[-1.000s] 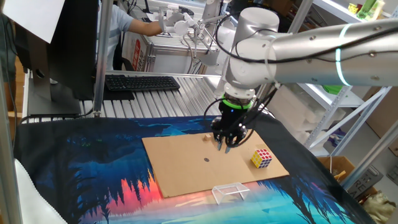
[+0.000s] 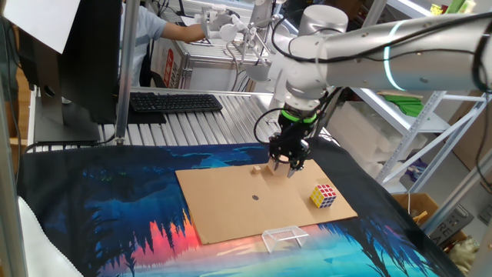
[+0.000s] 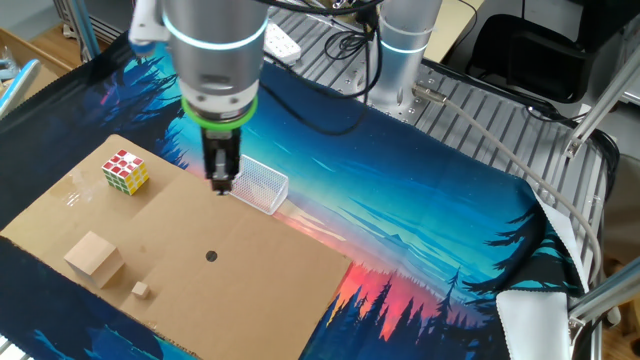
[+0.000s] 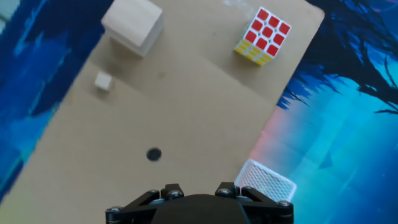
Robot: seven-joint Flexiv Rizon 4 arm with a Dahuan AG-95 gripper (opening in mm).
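Observation:
My gripper hangs above the cardboard sheet, its two black fingers apart with nothing between them. In exterior view 2 the gripper [image 3: 222, 188] is over the sheet's edge, near the white mesh tray. A large pale wooden block [image 4: 132, 23] and a small wooden cube [image 4: 104, 81] rest on the board, close to each other. The Rubik's cube [image 4: 266, 34], red on top, sits at another corner of the board. In exterior view 1 the gripper partly covers the large block. A flat black disc [image 4: 153, 154] marks the cardboard.
The cardboard sheet [image 3: 270, 290] lies on a colourful printed cloth [image 3: 400, 220]. A white mesh tray [image 3: 262, 187] stands along its edge. Beyond the cloth, a keyboard [image 2: 175, 102] and a monitor [image 2: 73, 69] occupy the metal table. Much of the board's middle is bare.
In exterior view 1 my gripper has risen and shifted slightly right over the last second, its fingers staying apart. The blocks, cube and tray have not moved.

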